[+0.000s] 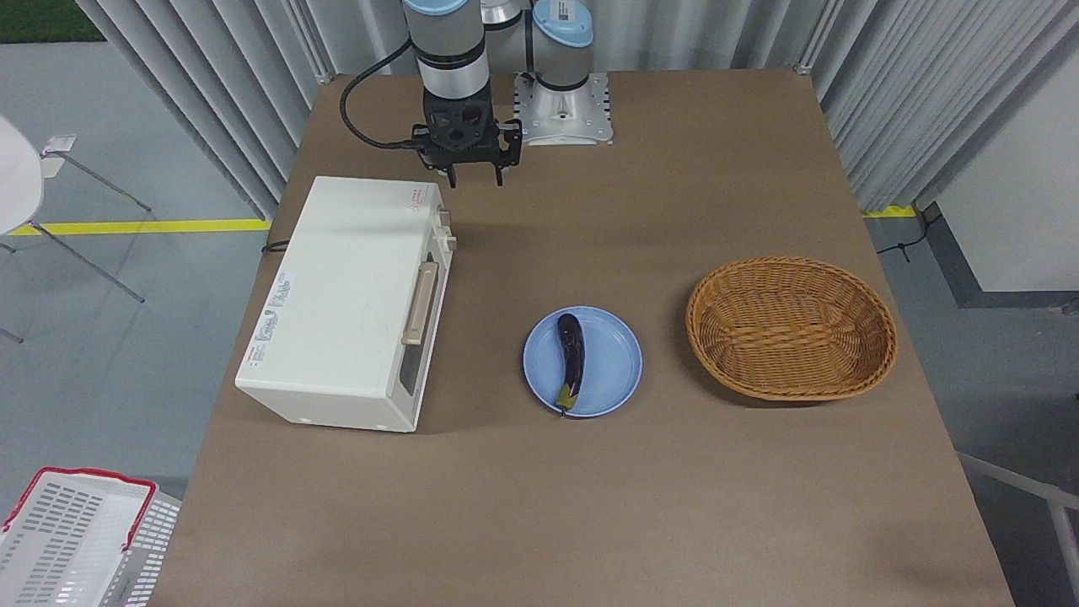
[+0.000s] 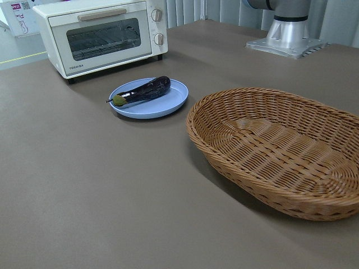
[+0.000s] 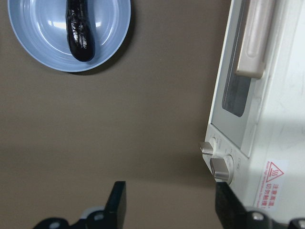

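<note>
A dark eggplant [image 1: 569,354] with a green stem end lies on a blue plate [image 1: 612,369] in the middle of the table, also seen in the left view as an eggplant [image 2: 147,89]. In the front view my gripper [image 1: 475,174] hangs over the back of the table, above and behind the plate, near the back right corner of the white toaster oven [image 1: 329,283]. Its fingers stand open; in the wrist view nothing shows between them, only bare table. The oven's door is closed, with its handle [image 3: 253,40] and knobs facing the plate.
An oval wicker basket [image 1: 791,324] sits empty to the plate's right in the front view. The front of the table [image 1: 587,516] is bare. A white and red plastic crate [image 1: 76,531] stands off the table at the lower left.
</note>
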